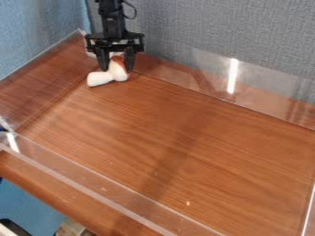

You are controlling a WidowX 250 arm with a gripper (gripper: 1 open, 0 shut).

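Observation:
In the camera view my black gripper (116, 61) reaches down at the back-left corner of the wooden surface, fingers around a white object with a red-orange patch (106, 77), too small to name. It is shut on that object, which rests low at or just above the wood. The object's back part is partly hidden by the fingers.
The wooden surface (185, 147) is otherwise clear. Clear low edging runs along it, with grey padded walls (227, 32) behind and a blue-grey wall (31, 32) at the left, close to the gripper.

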